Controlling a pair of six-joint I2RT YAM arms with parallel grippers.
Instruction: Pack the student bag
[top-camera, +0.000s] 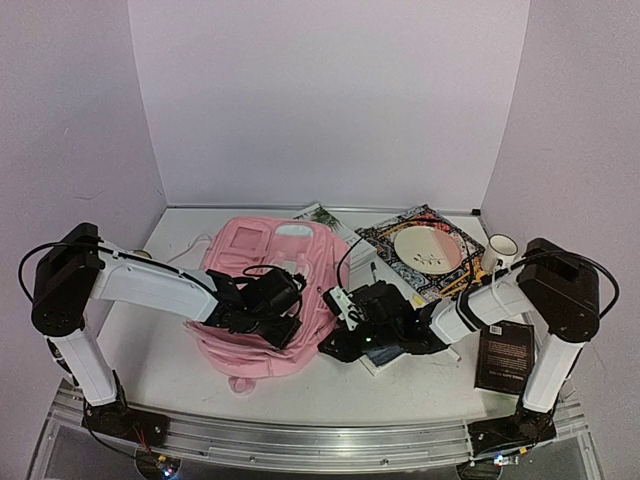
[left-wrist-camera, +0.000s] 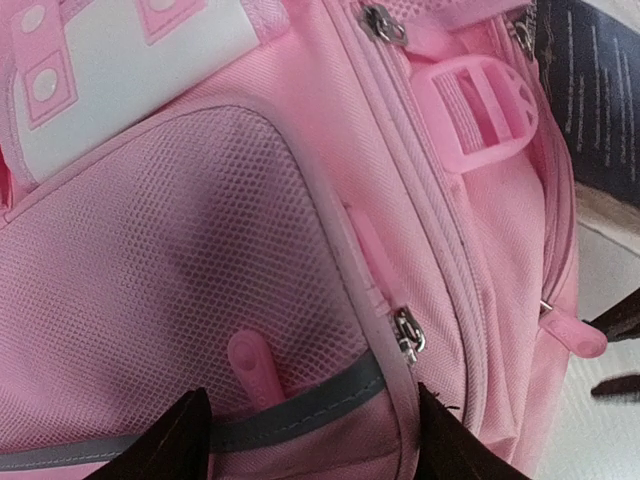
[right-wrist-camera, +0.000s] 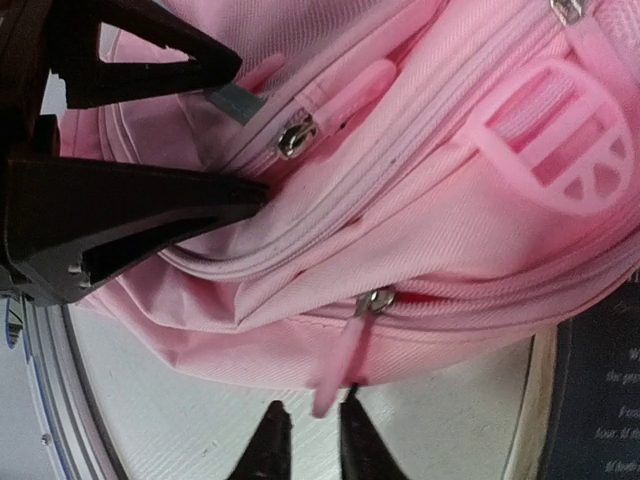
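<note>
The pink backpack (top-camera: 285, 235) lies on the table at left centre. My left gripper is over its front pocket (left-wrist-camera: 180, 240); its fingers stand apart on either side of the pocket's corner, with pink cloth between them. The right gripper is at the bag's right side, its narrow fingertips apart. Just beyond those tips hangs a pink zipper pull (right-wrist-camera: 340, 365) on the side zipper, not clearly gripped. Another zipper pull (right-wrist-camera: 355, 95) sits higher, near the pocket. A dark blue book (top-camera: 385, 355) is partly hidden under my right arm.
A black book (top-camera: 505, 355) lies at the right. Behind it stands a white mug (top-camera: 498, 250). A pale plate (top-camera: 425, 250) rests on a patterned mat (top-camera: 395, 235) at the back right. Bare table shows in front of the bag.
</note>
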